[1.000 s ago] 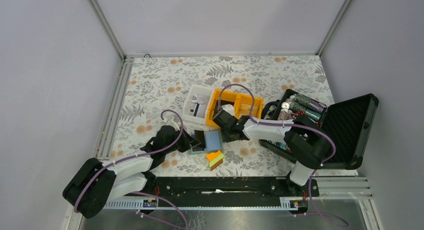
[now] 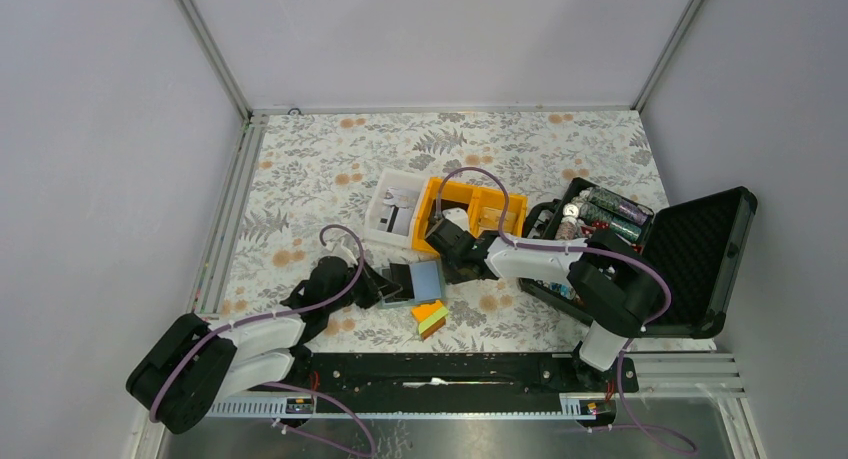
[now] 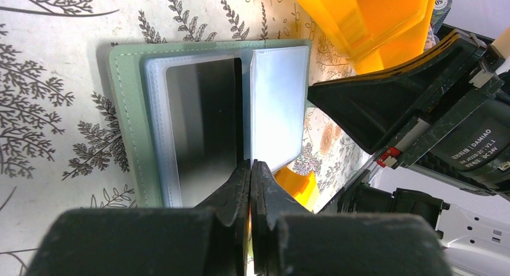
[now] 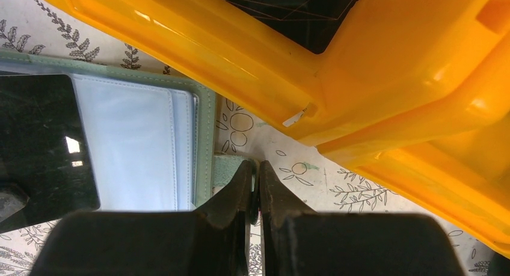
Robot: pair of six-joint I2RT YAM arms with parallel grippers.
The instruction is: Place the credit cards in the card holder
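Note:
The green-edged card holder (image 3: 129, 116) lies open flat on the table, with clear bluish sleeve pages. A dark card (image 3: 204, 116) lies within the frame of its left page; whether it is fully inside the sleeve I cannot tell. My left gripper is over the card's right side near the page fold, shut on the edge of another dark card. At the holder's right edge, my right gripper is shut on the small green tab (image 4: 227, 168). In the right wrist view, part of a left finger covers a corner of the dark card (image 4: 45, 131).
Close behind the holder stands a yellow divided tray (image 2: 484, 187), with a white box (image 2: 377, 201) holding cards to its left. An orange-yellow object (image 2: 430, 317) lies just in front. An open black case (image 2: 700, 264) fills the right side. The back table area is clear.
My left gripper has shifted very slightly toward the front over the dark card. My right arm, the holder and the containers look unmoved.

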